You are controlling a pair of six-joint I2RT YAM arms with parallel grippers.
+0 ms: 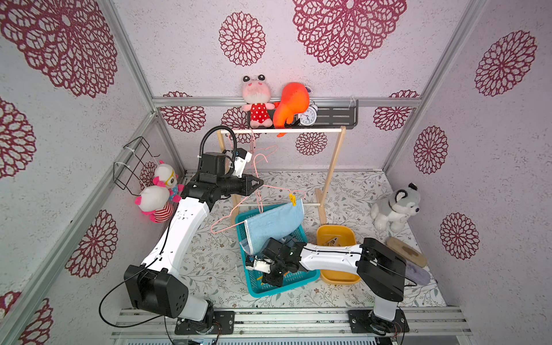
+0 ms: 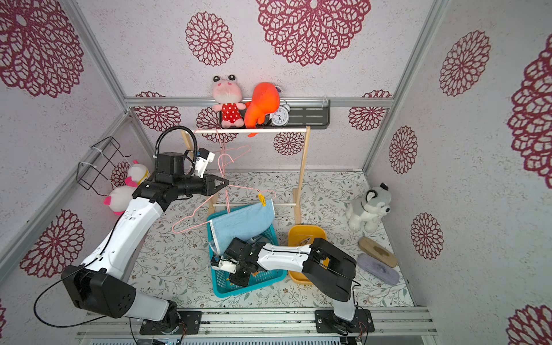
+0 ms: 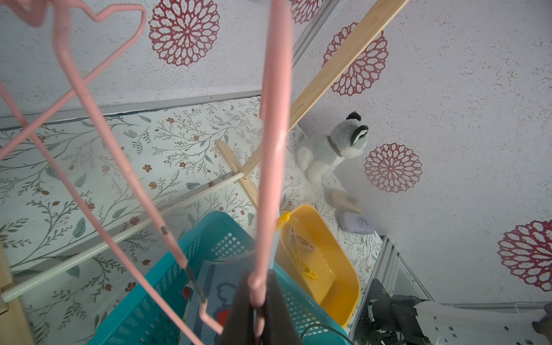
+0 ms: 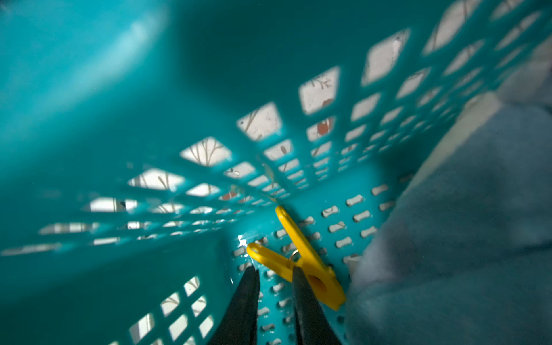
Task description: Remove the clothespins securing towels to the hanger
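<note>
A light blue towel (image 1: 274,225) hangs from the pink hanger (image 1: 223,228), with a yellow clothespin (image 1: 292,199) on its right end. My left gripper (image 1: 261,182) is shut on the hanger near its neck; in the left wrist view the pink wire (image 3: 269,201) runs down to the fingers. Another yellow clothespin (image 4: 315,273) lies on the basket floor, fingers of the pin towards the towel. My right gripper is inside the basket, part open, its fingertips just short of that pin, with nothing visibly held.
The teal basket (image 1: 281,291) stands below the towel; its walls are close around my right gripper. A yellow bin (image 1: 343,283) holding clothespins is on its right. The wooden rack (image 1: 332,172) stands behind, with a second pink hanger.
</note>
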